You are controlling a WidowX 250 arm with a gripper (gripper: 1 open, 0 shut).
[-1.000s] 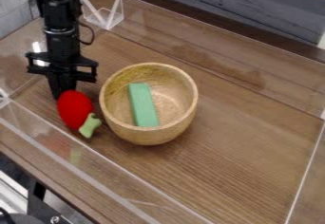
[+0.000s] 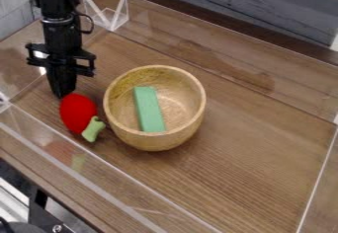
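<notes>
The black gripper (image 2: 74, 87) points down at the left of the camera view, just above and behind a red object with a pale green end (image 2: 79, 113), which lies on the wooden table. Its fingers are small and dark, with nothing visible held; it looks shut. A round tan bowl (image 2: 185, 99) sits right of the red object, with a green block (image 2: 148, 108) inside it.
The wooden table (image 2: 251, 168) is clear to the right and front. A white wire-like item (image 2: 109, 15) stands at the back left, beside the arm.
The gripper has moved a little to the left and up, away from the bowl. The red object and bowl look unchanged.
</notes>
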